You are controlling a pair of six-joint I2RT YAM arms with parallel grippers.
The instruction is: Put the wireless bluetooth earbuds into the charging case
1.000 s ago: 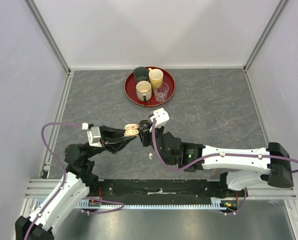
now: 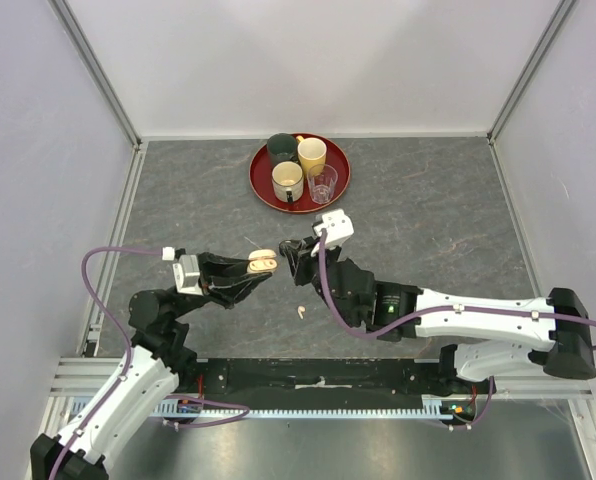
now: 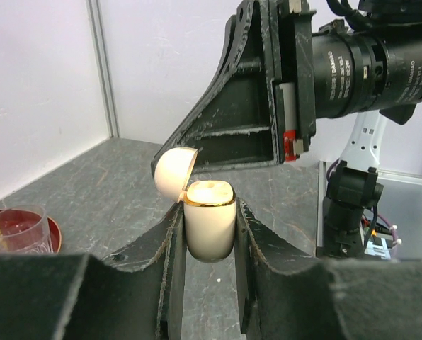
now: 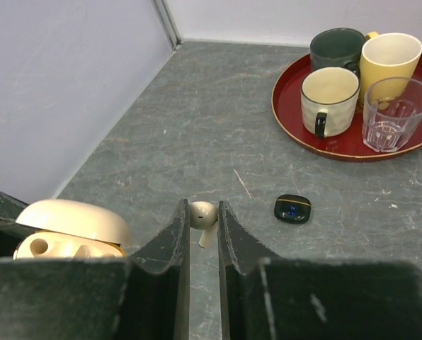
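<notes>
The cream charging case (image 3: pixel 209 230) is held between my left gripper's fingers, its lid (image 4: pixel 76 218) raised. In the right wrist view, one round slot (image 4: pixel 39 246) in the case looks empty; the other is only partly visible. My right gripper is shut on a cream earbud (image 4: pixel 204 214), its stem pointing down below the fingertips. It stands just right of the case in the top view, with a small gap between. Another earbud (image 2: pixel 300 312) lies on the grey table. My left gripper (image 2: pixel 262 262) keeps the case above the table.
Behind both arms, a red tray (image 2: pixel 263 190) carries several mugs and a clear glass (image 2: pixel 322 184). A small dark rounded object (image 4: pixel 292 209) lies on the table in the right wrist view. Open table surrounds the tray on both sides.
The right gripper has drawn away from the case, toward the right and slightly up in the top view. The left gripper and case have barely shifted.
</notes>
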